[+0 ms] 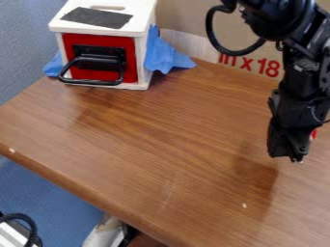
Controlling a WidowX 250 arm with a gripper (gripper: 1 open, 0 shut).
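My black gripper (288, 145) hangs low over the right side of the wooden table, pointing down. Its fingers are dark and too indistinct to show whether they are open or shut. A small red object (314, 133) is mostly hidden behind it, only a sliver showing at its right.
A white toy oven (134, 22) with a red front and black handle sits at the back left on a blue cloth (168, 56). A cardboard box (206, 29) stands behind. The middle of the table is clear; its edge runs along the lower left.
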